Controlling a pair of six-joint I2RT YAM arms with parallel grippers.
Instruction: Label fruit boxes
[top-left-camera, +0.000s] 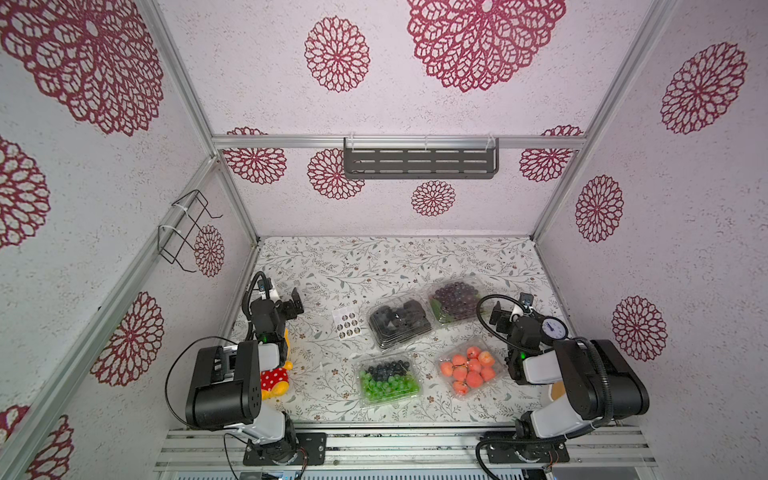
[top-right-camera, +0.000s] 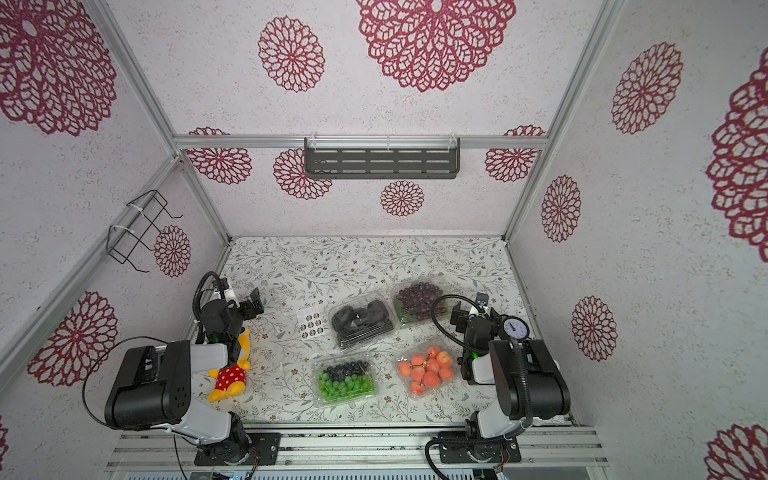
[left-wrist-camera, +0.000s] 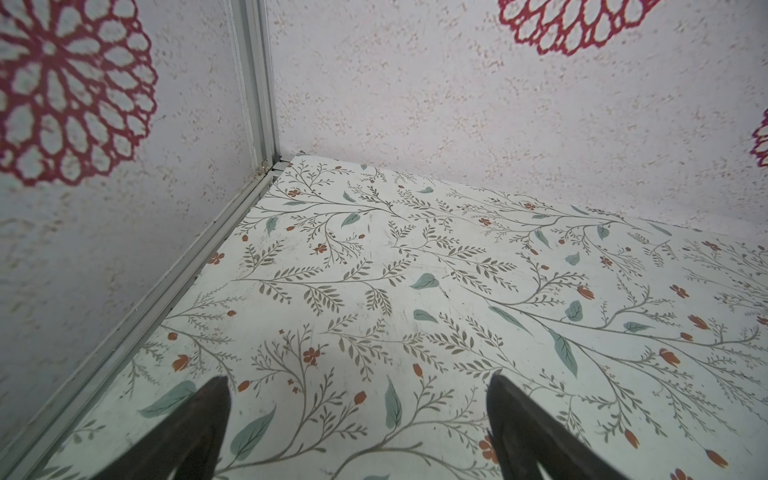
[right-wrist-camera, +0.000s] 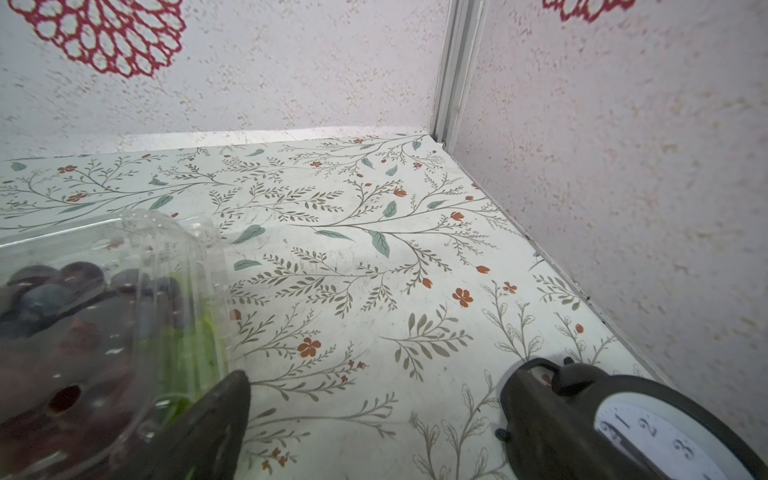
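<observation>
Four-sided clear boxes of fruit lie mid-table: dark plum-like fruit (top-left-camera: 399, 322), purple grapes (top-left-camera: 455, 301), orange-pink fruit (top-left-camera: 468, 368), and a box of green and black grapes (top-left-camera: 388, 379). Left of the dark fruit is a white sheet of round stickers (top-left-camera: 347, 323). My left gripper stands open over bare cloth at the table's left, apart from the sheet. My right gripper is open too, with only cloth between its fingers; the purple grape box (right-wrist-camera: 104, 320) is just to its left.
A small clock (right-wrist-camera: 664, 432) stands at the right gripper's right side. A red and yellow toy (top-right-camera: 230, 378) lies beside the left arm. The back of the table is clear; a grey shelf (top-left-camera: 421, 162) hangs on the back wall.
</observation>
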